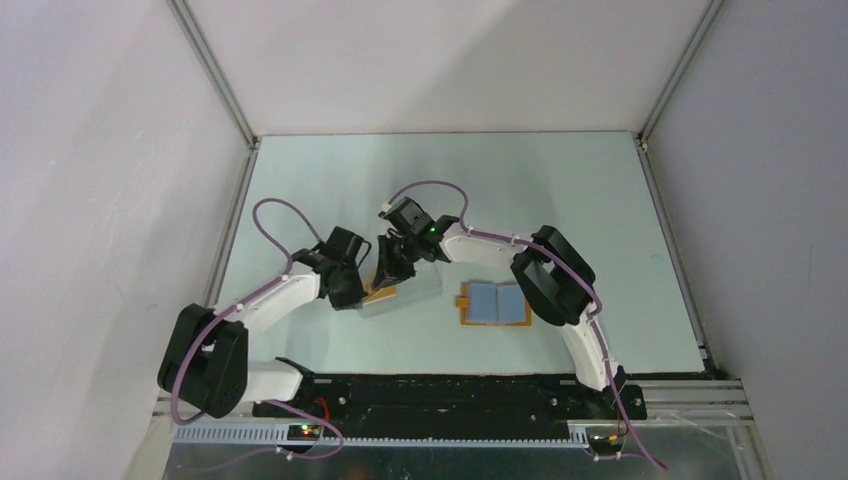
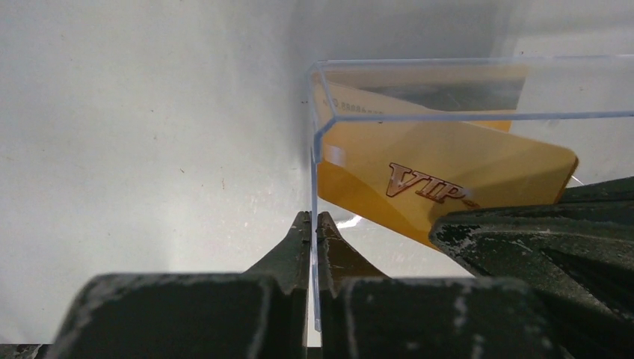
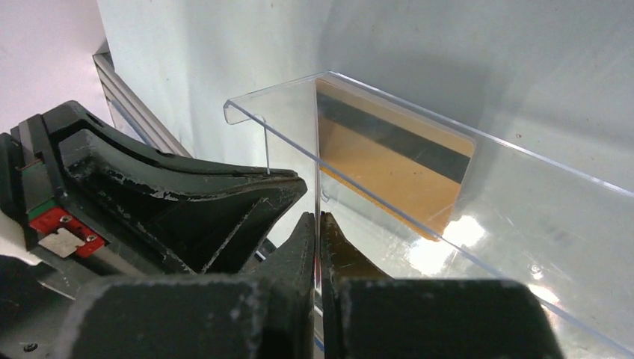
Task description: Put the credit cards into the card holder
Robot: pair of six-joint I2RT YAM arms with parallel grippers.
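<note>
A clear plastic card holder (image 1: 425, 288) lies left of the table's middle. My left gripper is shut on the thin end wall of this holder. A gold card with a dark stripe (image 3: 396, 146) rests inside at that end. Over it slants a gold VIP card (image 2: 478, 176), tilted across the holder's rim; a finger of my right gripper covers its lower edge. Seen from the right wrist, my right gripper is shut on this card, which shows edge-on as a thin upright line. Whether the card touches the holder's floor is hidden.
On the table to the right lies an open orange wallet (image 1: 528, 322) with two blue inner panels (image 1: 483, 303) and a small orange strap. The back of the table is clear. Both arms meet closely over the holder's left end.
</note>
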